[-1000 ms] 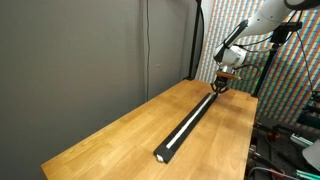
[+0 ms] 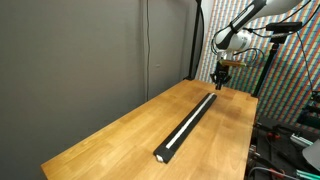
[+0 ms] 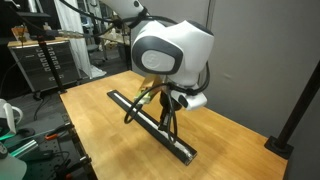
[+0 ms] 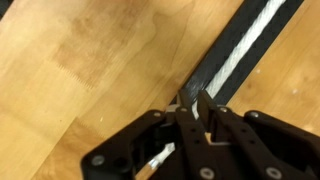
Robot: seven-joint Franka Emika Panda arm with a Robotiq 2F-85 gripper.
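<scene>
A long black strip with a white line down its middle [image 2: 186, 127] lies flat on the wooden table. In the wrist view, the strip [image 4: 236, 58] runs from the upper right down under the gripper. My gripper is partly open over it, its two dark fingers a little apart. Between them the strip's black and white surface shows. From exterior view 1, the gripper [image 2: 220, 84] hangs above the far end of the strip. The arm's dark gripper covers part of the strip in exterior view 2.
Bare wooden tabletop [image 2: 110, 145] spreads on both sides of the strip. A grey wall panel [image 2: 80, 70] stands along one side. Dark equipment and cables [image 2: 290, 145] sit at the right edge in exterior view 1.
My gripper was low at the strip's far end about a second ago; now it is higher. The strip looks unmoved.
</scene>
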